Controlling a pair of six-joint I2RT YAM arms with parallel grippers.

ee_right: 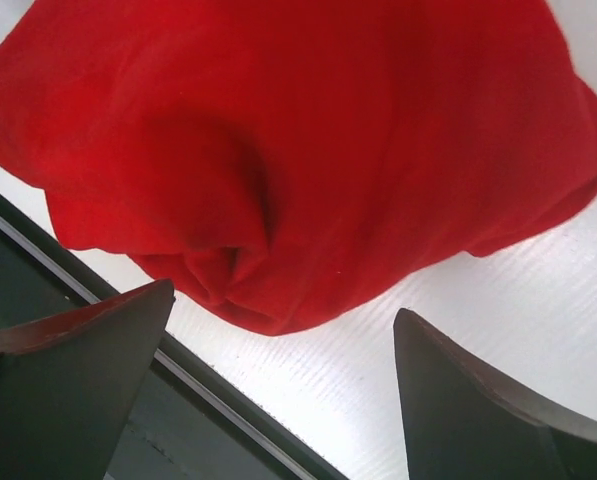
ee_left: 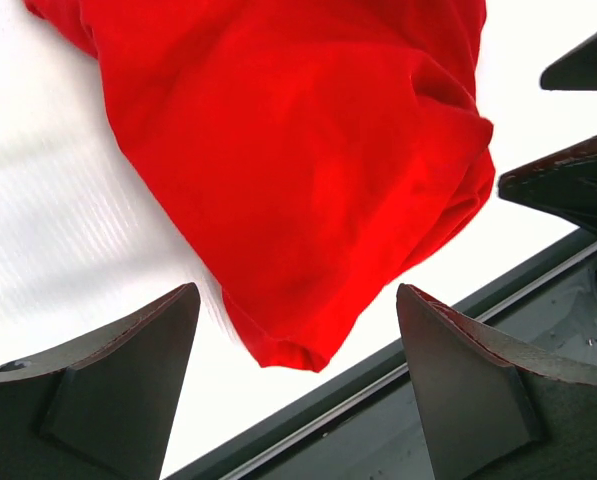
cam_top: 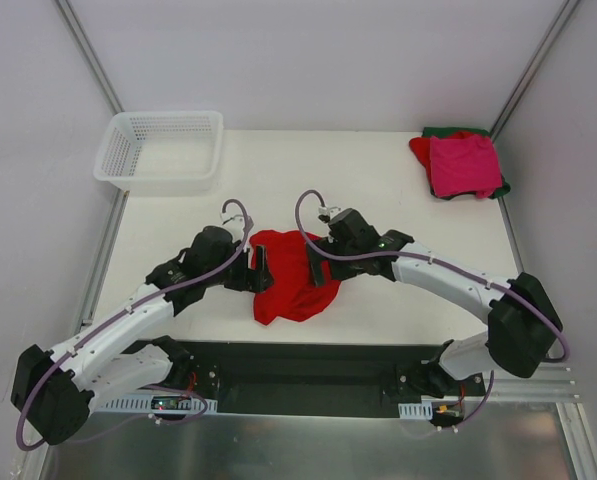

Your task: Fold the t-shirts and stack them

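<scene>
A red t-shirt [cam_top: 290, 272] lies crumpled near the middle front of the white table, its folds bunched toward one side. Over its left edge hangs my left gripper [cam_top: 259, 270]; the left wrist view shows its fingers [ee_left: 128, 375] spread apart around bare space by a corner of the cloth. My right gripper [cam_top: 323, 268] is above the shirt's right part. In the right wrist view its fingers [ee_right: 458, 400] stand wide, with only table and the cloth's rim beyond them. At the far right rests a stack of folded shirts [cam_top: 464, 163], pink on top, red and green below.
A white plastic basket [cam_top: 160, 186] stands at the back left, apparently empty. The back middle of the table [cam_top: 318, 165] is bare. A dark gap [cam_top: 308, 365] runs along the table's front edge, close to the red shirt.
</scene>
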